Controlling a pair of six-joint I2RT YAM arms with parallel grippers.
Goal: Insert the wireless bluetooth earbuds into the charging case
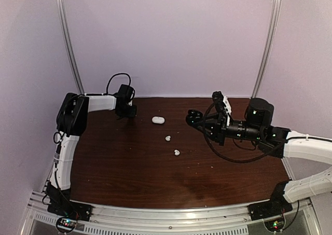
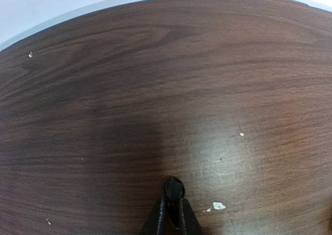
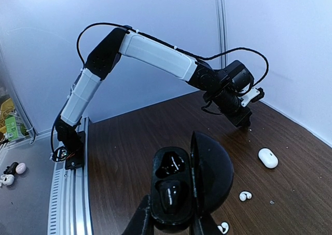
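My right gripper (image 1: 197,122) is shut on a black charging case (image 3: 171,214), held above the table. In the right wrist view its lid (image 3: 212,167) stands open at the right, and two glossy slots (image 3: 170,193) face the camera. My left gripper is low over the back left of the table. In the left wrist view a small black earbud (image 2: 175,186) has its rounded end just beyond the fingertips and its stem between them. Whether the fingers grip it I cannot tell. The top view hides it behind the left arm.
A white case (image 1: 158,120) lies closed near the table's back middle. Two white earbuds (image 1: 168,138) (image 1: 177,152) lie in front of it. The front of the table is clear. Outside the front frame rail, a few small items (image 3: 11,174) lie apart.
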